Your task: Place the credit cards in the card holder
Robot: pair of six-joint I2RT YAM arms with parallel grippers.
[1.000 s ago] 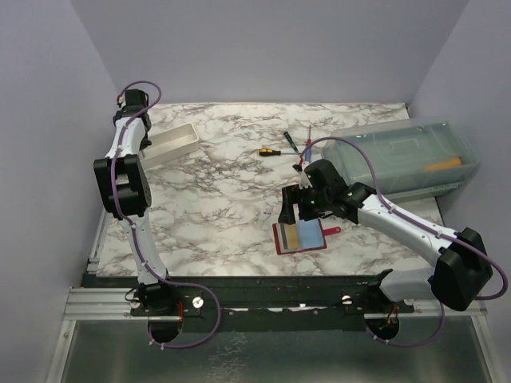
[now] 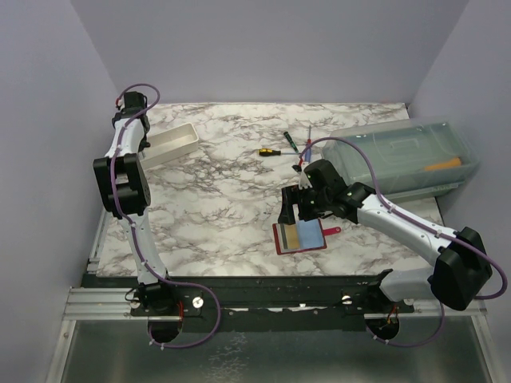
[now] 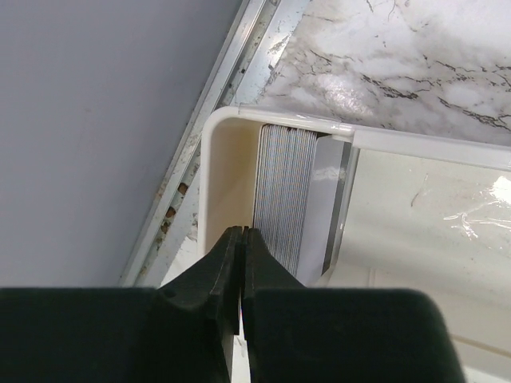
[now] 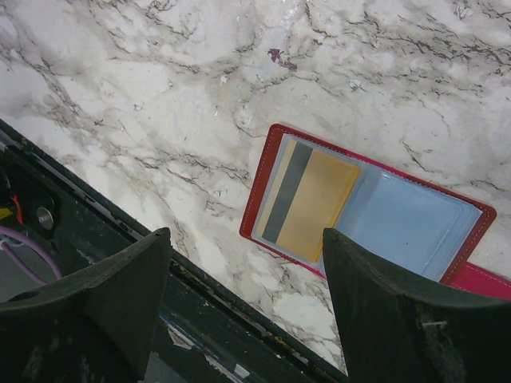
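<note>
In the left wrist view, a stack of cards point(image 3: 281, 187) stands on edge in the end compartment of a white box point(image 3: 215, 175). My left gripper is shut at the stack's near left side, its tips together and no card between them. The top view has this gripper over the box's left end, largely hidden by the arm. On the table lies the red-edged card holder point(image 4: 399, 239), a gold card with a dark stripe point(image 4: 315, 195) in its left pocket and the light blue right pocket beside it. My right gripper is open and empty above the holder.
Behind the holder lie several screwdrivers, one yellow and black point(image 2: 271, 152). A clear green-tinted bin point(image 2: 391, 155) fills the right back. A grey wall borders the white box on the left. The marble table's middle point(image 2: 215, 191) is bare.
The left gripper has shifted slightly. Its fingers closed at the edge of the stack and didn't catch a single card. The cards remain in the box. The right arm is practically still.
</note>
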